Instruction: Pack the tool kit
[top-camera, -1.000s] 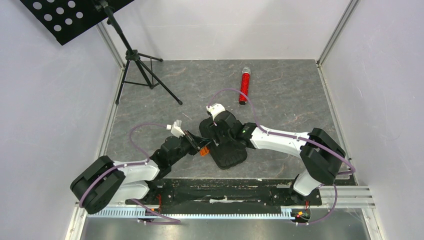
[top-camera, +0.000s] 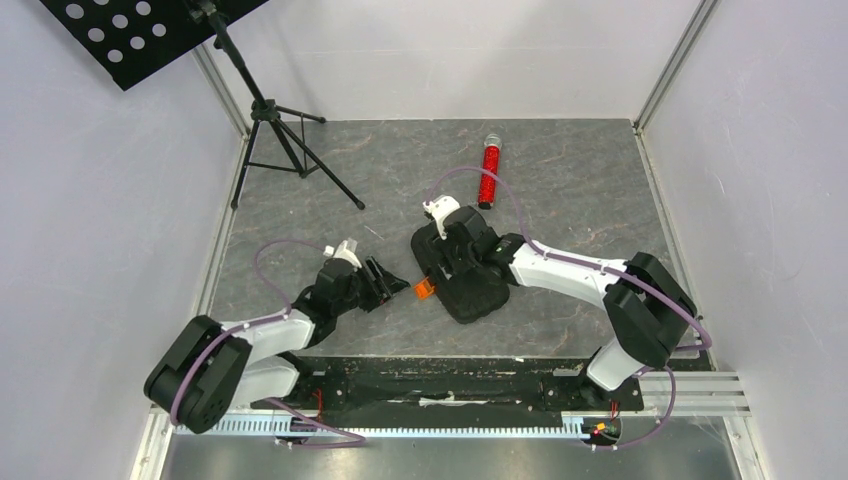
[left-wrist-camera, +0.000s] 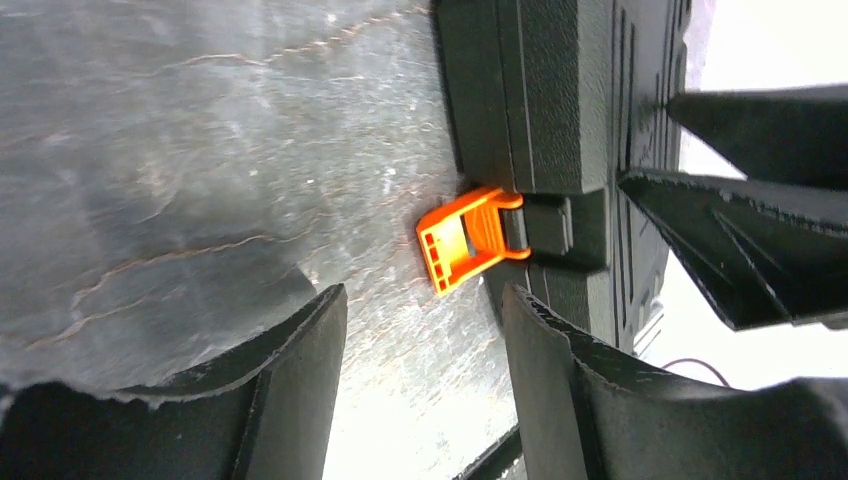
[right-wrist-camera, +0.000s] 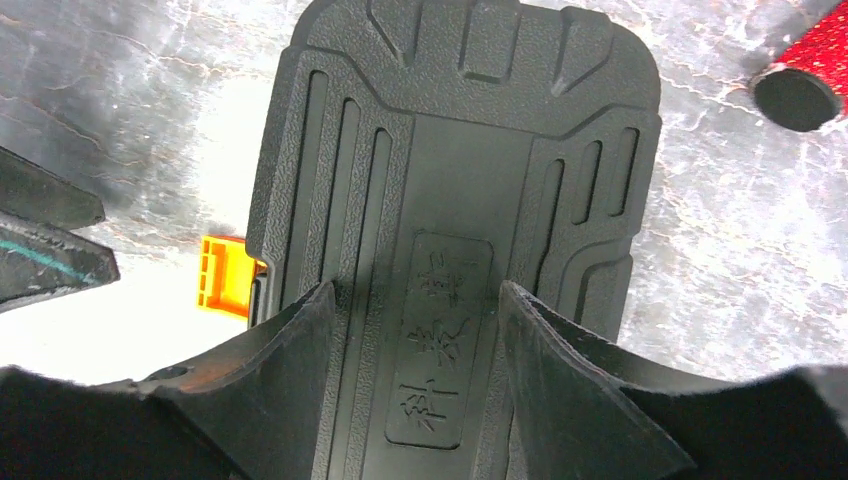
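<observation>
A black tool case (top-camera: 472, 292) lies tilted in plan on the floor, its ridged lid (right-wrist-camera: 440, 170) filling the right wrist view. An orange latch (left-wrist-camera: 462, 240) sticks out from its left side, facing my left gripper (top-camera: 390, 285). That gripper's fingers (left-wrist-camera: 280, 400) are parted with nothing between them, just short of the latch. My right gripper is over the case, fingertips parted on or just above the lid; contact is unclear.
A red microphone-like cylinder (top-camera: 489, 172) lies behind the case. A black music stand (top-camera: 285, 140) stands at the back left. Floor to the right and front left is largely clear.
The case and right gripper have shifted slightly right and back. The left gripper has drawn back from the latch over the last second.
</observation>
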